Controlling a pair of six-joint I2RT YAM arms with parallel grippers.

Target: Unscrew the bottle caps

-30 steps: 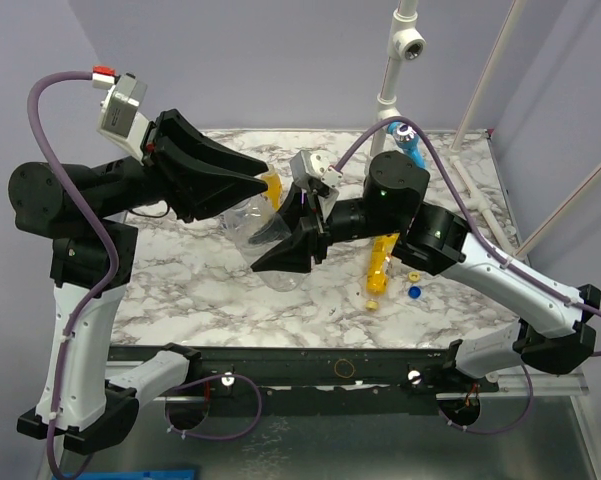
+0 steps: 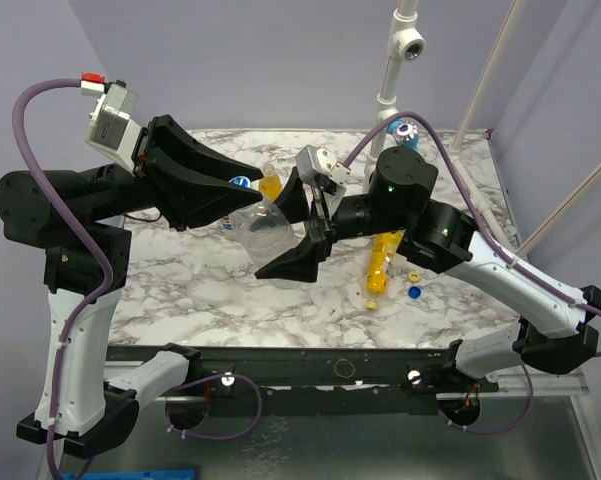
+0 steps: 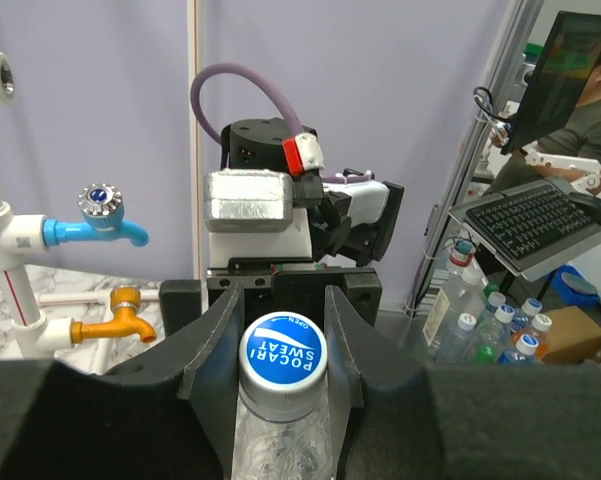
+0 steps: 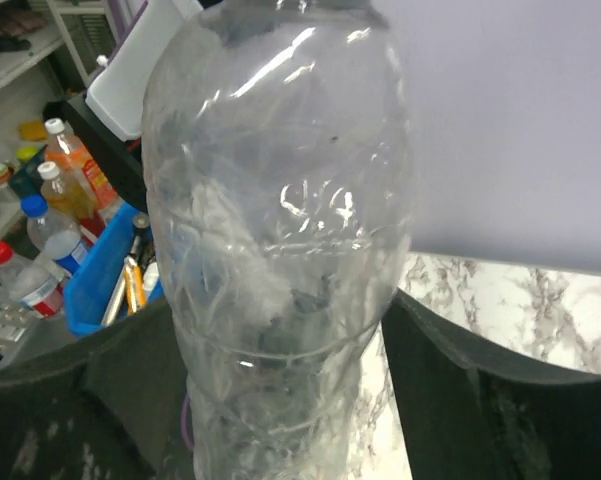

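A clear plastic bottle point(image 2: 264, 232) is held up above the table between my two arms. Its white cap with a blue top point(image 3: 284, 352) sits between the fingers of my left gripper, shut on it; the bottle's neck shows below the cap. My right gripper point(image 2: 286, 238) has its fingers spread, one finger on either side of the bottle's body. In the right wrist view the bottle point(image 4: 280, 200) fills the middle, between dark fingers at both sides. Whether those fingers still touch it I cannot tell.
On the marble table point(image 2: 180, 300) lie a yellow bottle point(image 2: 382, 265), a loose blue cap point(image 2: 414, 292) and small yellow caps. Another orange-yellow bottle point(image 2: 270, 184) stands behind the grippers. White pipes with a blue tap point(image 3: 98, 215) rise at the back. The front left table is clear.
The right gripper's fingers have spread apart around the bottle. The left gripper has shifted slightly left, and the white cap now shows between its fingers.
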